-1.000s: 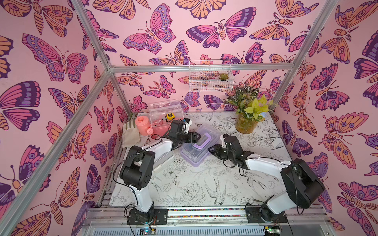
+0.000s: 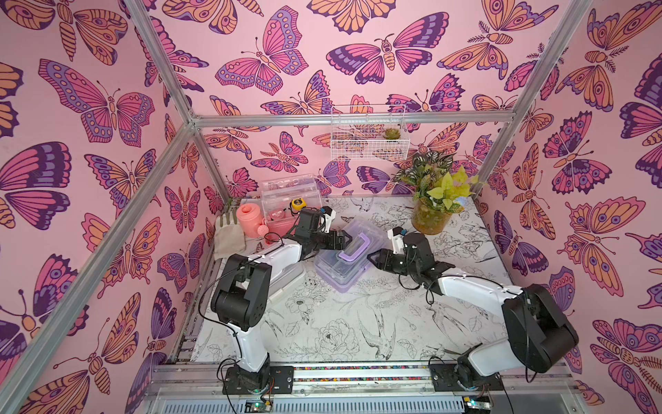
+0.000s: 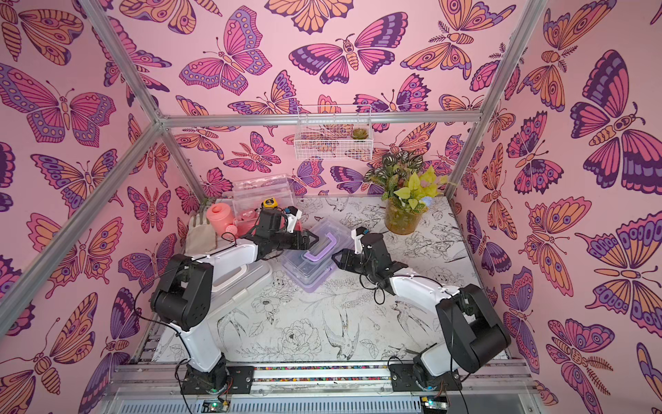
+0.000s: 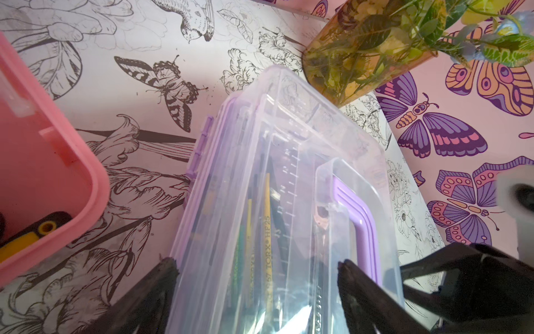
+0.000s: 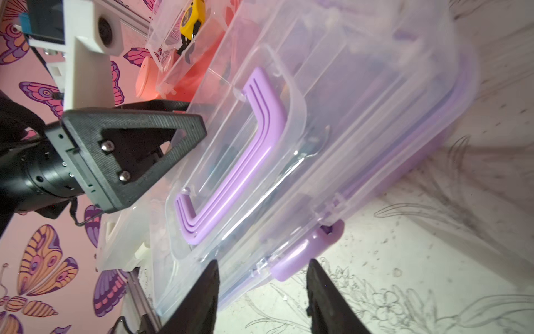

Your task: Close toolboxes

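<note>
A clear toolbox with lilac base and handle (image 2: 352,247) lies lid-up in the table's middle, its latches at the side near my right gripper. My left gripper is open over the box's far-left part, fingers either side of its top. My right gripper is open at the near-right latch edge, tips just beside it. Behind on the left stands a pink toolbox (image 3: 247,217) with its clear lid raised and a yellow tape measure (image 2: 298,205) inside.
A pink watering can (image 2: 248,219) and cloth bag (image 2: 227,238) sit at left, beside a white case (image 3: 241,289). A potted plant (image 2: 429,214) stands back right. The front and right of the table are mostly clear.
My right arm has shifted slightly, the gripper rising a little and moving right. The left arm and the toolboxes look nearly unchanged.
</note>
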